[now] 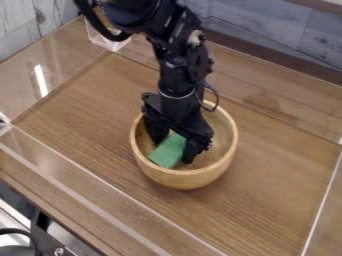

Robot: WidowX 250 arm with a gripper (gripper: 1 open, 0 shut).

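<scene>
A tan bowl [207,175] sits at the centre of the wooden table, with a green object [167,152] lying inside it. My black gripper [175,140] reaches down into the bowl from above, its fingers open around or just over the green object. The fingertips are partly dark against one another, so their contact with the object is unclear.
The wooden table [74,120] is clear on both sides of the bowl. Pale walls stand along the back and right edges, and a black cable lies at the bottom left corner.
</scene>
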